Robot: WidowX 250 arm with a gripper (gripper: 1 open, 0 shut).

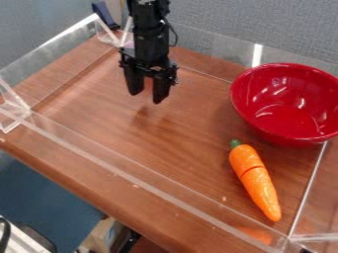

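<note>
My black gripper (pixel 146 84) hangs over the back middle of the wooden surface, its two fingers apart with nothing visible between them. Behind it, a purple object (pixel 126 40) is mostly hidden by the arm. A red bowl (pixel 284 104) sits at the right. An orange toy carrot (pixel 255 181) with a green tip lies below the bowl at the front right.
Clear plastic walls (pixel 145 180) edge the wooden surface (pixel 119 138). The middle and left of the surface are bare. The grey back wall (pixel 264 30) stands behind, and a blue floor shows at the lower left.
</note>
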